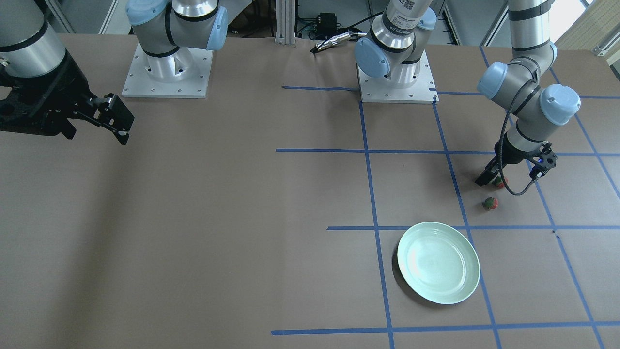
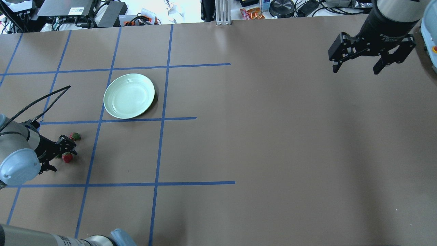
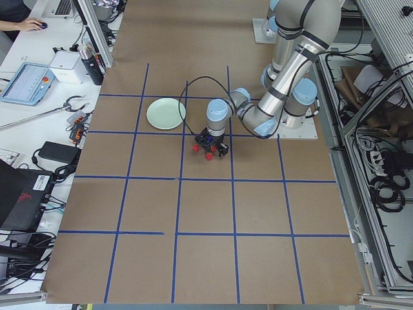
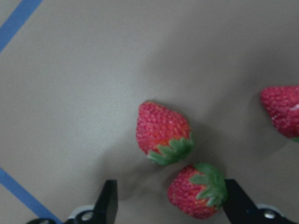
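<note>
Three strawberries lie on the grid-taped table. In the left wrist view one strawberry (image 4: 196, 191) sits between the fingers of my gripper, against the right finger; the fingers stand open, with a gap at the left finger. A second strawberry (image 4: 159, 128) lies just beyond it, and a third strawberry (image 4: 282, 109) at the right edge. In the front view my gripper (image 1: 485, 177) is down low over them, partly hiding them; one strawberry (image 1: 489, 203) shows in front. A pale green plate (image 1: 438, 261) stands nearer the front.
Another arm's black gripper (image 2: 368, 53) hangs at the upper right of the top view, and further arm bases (image 1: 398, 90) stand along the back edge. The middle of the table is clear.
</note>
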